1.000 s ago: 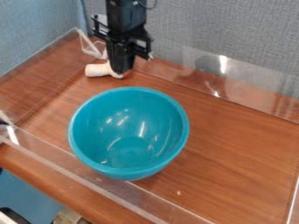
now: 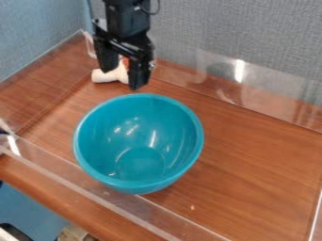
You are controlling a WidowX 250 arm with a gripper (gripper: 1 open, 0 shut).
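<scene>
A large teal bowl (image 2: 138, 160) stands in the middle of the wooden table. Behind it, near the back left, my black gripper (image 2: 122, 66) hangs tilted down, open, with its fingers over and beside a white cylindrical object (image 2: 104, 75) lying on the table. A small orange bit shows by the fingers; what it belongs to is unclear.
A clear low barrier (image 2: 239, 75) runs along the back against a grey textured wall, and another along the front left edge. The right side of the table (image 2: 265, 179) is bare. A thin white strap lies at the back left.
My gripper has shifted left and changed its tilt over the white object. The bowl has not moved.
</scene>
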